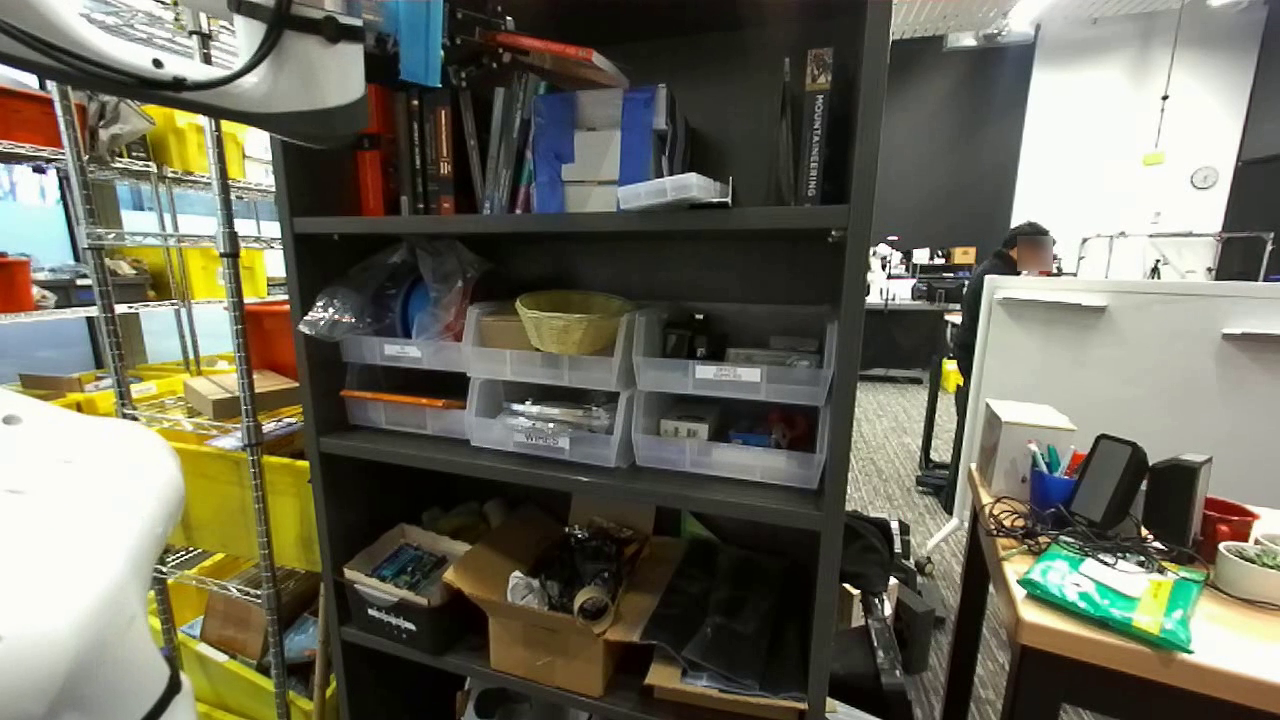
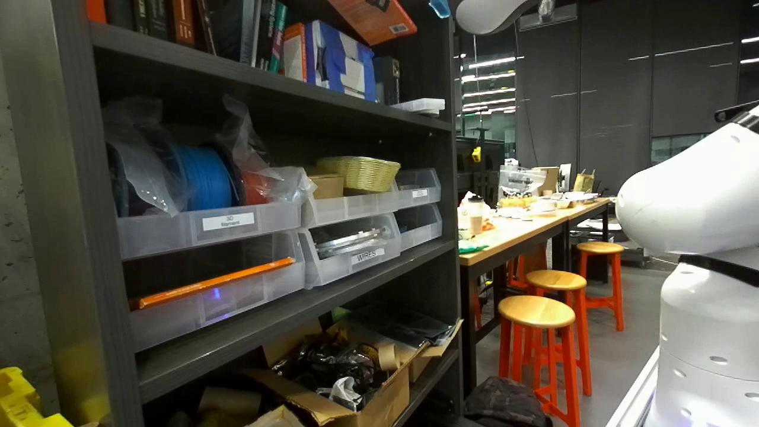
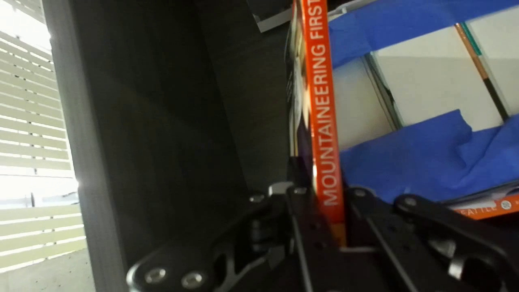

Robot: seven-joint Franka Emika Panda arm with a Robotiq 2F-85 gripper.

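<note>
My gripper is shut on an orange book [image 3: 322, 97] whose spine reads "MOUNTAINEERING FIRST" in the wrist view. In exterior view 1 the book [image 1: 554, 55] is held nearly flat, high above the top shelf [image 1: 564, 224], over a blue-taped white stack [image 1: 594, 150]. Exterior view 2 shows the book [image 2: 377, 20] tilted above the same taped stack [image 2: 345, 60]; a dark fingertip shows on it at the top edge of that view. A row of upright books [image 1: 444, 150] stands to the left on this shelf. A dark book marked "MOUNTAINEERING" [image 1: 816, 132] stands upright near its right end.
A clear plastic case [image 1: 674, 190] lies at the front edge of the top shelf. Between it and the dark book is free room. Below are clear bins [image 1: 732, 360], a woven basket [image 1: 573, 322] and an open cardboard box [image 1: 540, 648].
</note>
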